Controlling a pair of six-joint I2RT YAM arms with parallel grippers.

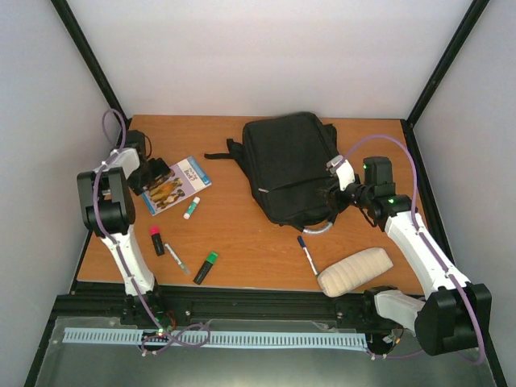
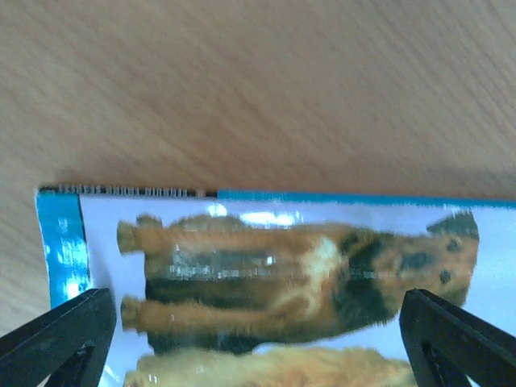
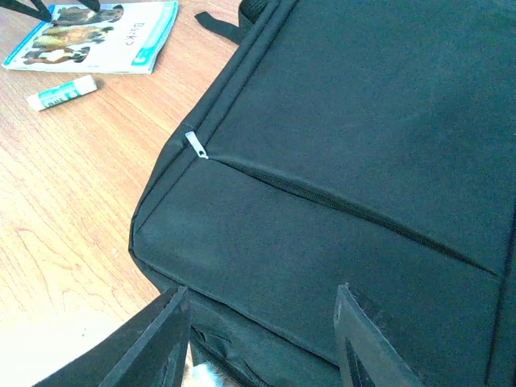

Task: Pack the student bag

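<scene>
A black backpack (image 1: 286, 165) lies closed on the table, zipper pull toward the front left. A book (image 1: 177, 189) with dog pictures and a blue edge lies left of it. My left gripper hangs open right over the book's edge, nothing between its fingers. My right gripper is at the bag's right front, fingers apart over its front section, holding nothing visible. A glue stick (image 1: 191, 208), red-capped marker (image 1: 157, 242), thin pen (image 1: 176, 257), green-capped marker (image 1: 205, 268), blue-capped pen (image 1: 307, 255) and beige pencil case (image 1: 355, 272) lie loose on the table.
The wooden table (image 1: 242, 250) is clear in the middle, in front of the bag. Black frame posts and walls bound it at the sides and back. The bag's strap reaches left toward the book.
</scene>
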